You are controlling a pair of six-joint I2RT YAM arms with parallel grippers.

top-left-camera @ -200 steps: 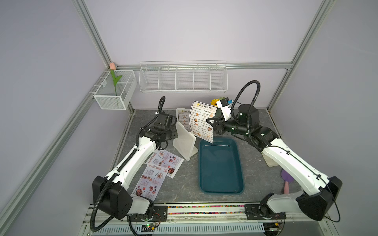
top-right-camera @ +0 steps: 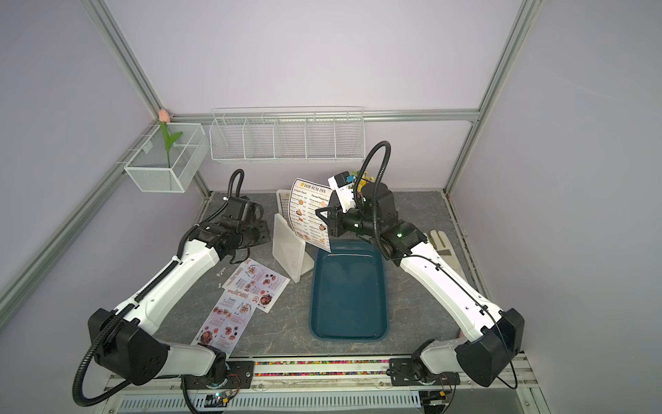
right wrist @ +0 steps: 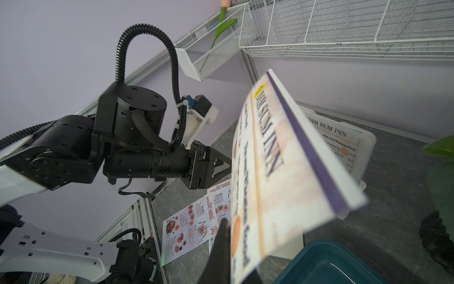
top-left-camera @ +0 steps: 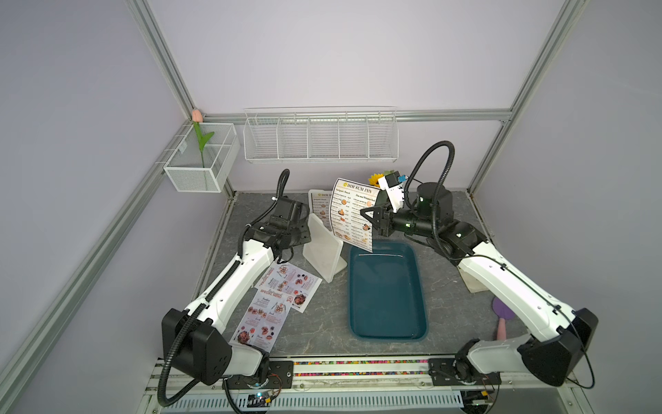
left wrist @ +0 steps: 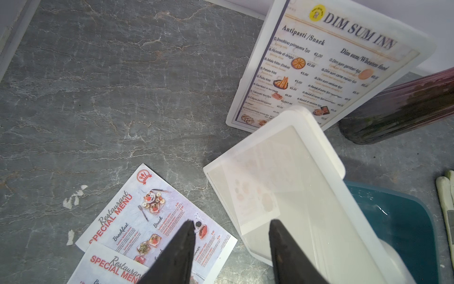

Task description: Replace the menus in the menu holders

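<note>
My right gripper is shut on the right side of a curved Dim Sum Inn menu, held up above the back end of the tray. In the left wrist view my left gripper is open, its fingers apart with nothing between them. A white menu holder stands close by to its right, its clear face blank but for faint reflections. Behind it, a second holder has a Dim Sum Inn menu in it. Two Special Menu sheets lie overlapping on the table.
A teal tray lies right of the blank holder. A dark vase stands beside the rear holder. Wire baskets hang on the back wall. Bare tabletop extends left of the holders.
Over the last second, the menu in my right gripper has shifted very slightly left and down. The left arm, both holders and the sheets look the same.
</note>
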